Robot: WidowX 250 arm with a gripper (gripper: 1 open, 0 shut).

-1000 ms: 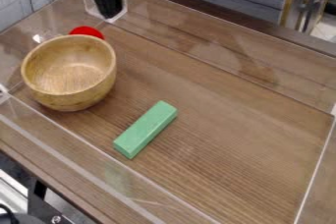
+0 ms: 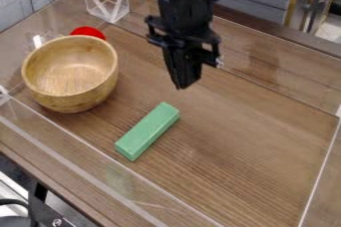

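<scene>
My black gripper (image 2: 185,80) reaches down from the top centre over the middle of the wooden table, shut, with nothing seen between its fingers. Below it a green block (image 2: 148,130) lies diagonally on the table. To the left are a large tan bowl (image 2: 70,76) and, just behind it, a small red round object (image 2: 88,34), partly hidden by the bowl.
A clear V-shaped stand (image 2: 104,2) stands at the back left. The right half of the table (image 2: 260,141) is clear. A raised edge runs along the right and back right.
My gripper has come from the back left, near the red object, forward and to the right, down to above the middle of the table. The objects have not visibly moved.
</scene>
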